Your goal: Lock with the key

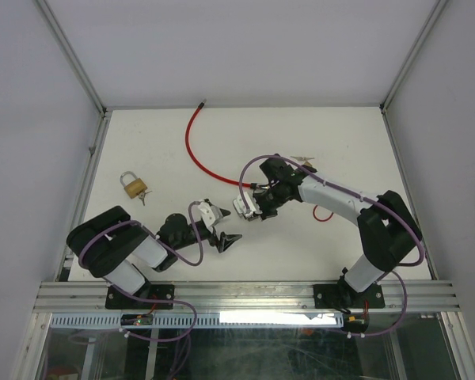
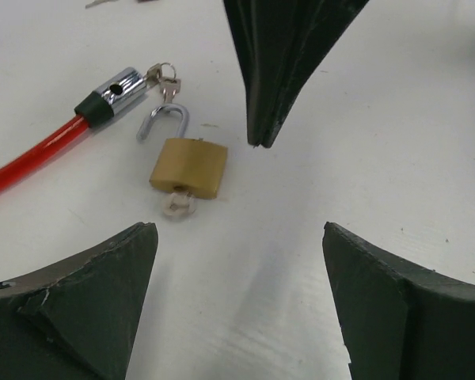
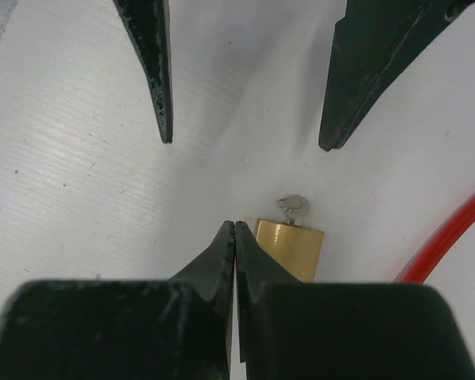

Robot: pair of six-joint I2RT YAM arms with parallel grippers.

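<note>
A brass padlock (image 2: 188, 168) is in the left wrist view, its shackle (image 2: 182, 119) raised and unlatched. A key with a ring (image 2: 180, 206) is at its lower end. My right gripper points down to the right of the padlock, a visible gap between them. In the right wrist view its fingertips meet with nothing seen between them, and the padlock (image 3: 291, 249) shows beyond, partly hidden by the fingers. My left gripper (image 1: 233, 225) is open, its fingers (image 3: 162, 103) wide apart on the key side with nothing between them.
A red cable lock (image 1: 199, 162) curves behind, its metal end holding keys (image 2: 168, 79) close to the padlock. Another padlock (image 1: 134, 187) with keys lies at the left. A thin red loop (image 1: 323, 214) lies right of centre. The front of the table is clear.
</note>
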